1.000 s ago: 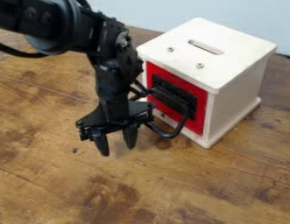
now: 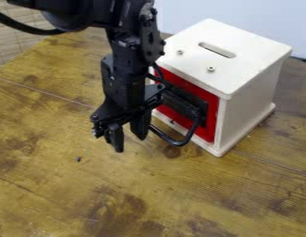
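Observation:
A black robot gripper [image 2: 128,132] points down over the wooden table [image 2: 142,199], just in front and left of a cream wooden box [image 2: 244,93]. Its two fingers stand apart with empty space between them. The box has a red front panel [image 2: 207,129], partly hidden behind the arm and the box's own black handle, and a slot and screws on top.
Bare tabletop fills the foreground and the left side. A white wall rises behind the box, and a tiled surface shows at the top left.
The gripper has risen slightly since about a second ago, with a small sideways shift. The box stays where it was.

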